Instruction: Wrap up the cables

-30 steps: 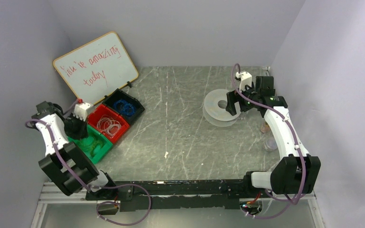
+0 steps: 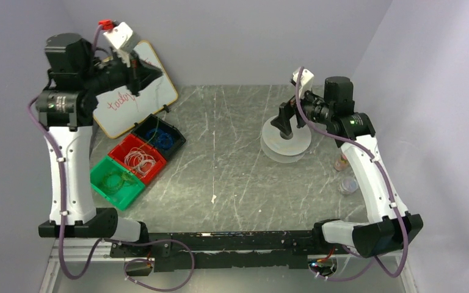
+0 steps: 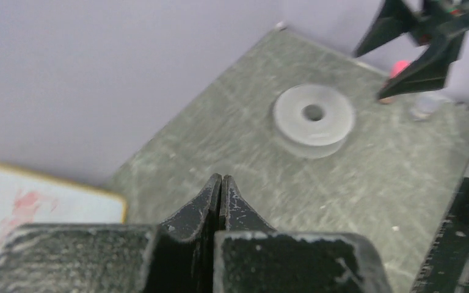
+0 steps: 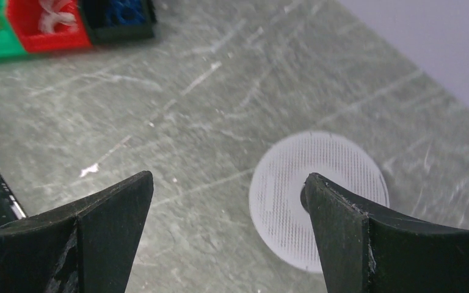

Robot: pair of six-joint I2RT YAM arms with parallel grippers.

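My left gripper (image 2: 145, 76) is raised high over the whiteboard, shut; a thin green cable (image 2: 149, 140) seems to hang from it to the bins. In its wrist view its fingertips (image 3: 214, 186) meet, the cable out of sight. The green bin (image 2: 119, 195) holds green cable, the red bin (image 2: 149, 177) white cable and the black bin (image 2: 177, 134) blue cable (image 2: 163, 138). A white spool (image 2: 290, 143) lies on the right half. My right gripper (image 2: 283, 119) hangs open above it, nothing visible between its fingers.
The leaning whiteboard (image 2: 110, 116) stands behind the bins. Small containers (image 2: 348, 185) are at the right edge. The middle of the grey table (image 2: 220, 177) is clear. Walls bound the back and sides.
My left arm has risen sharply from the green bin toward the back, with green cable trailing up. My right arm has shifted slightly left and up over the spool.
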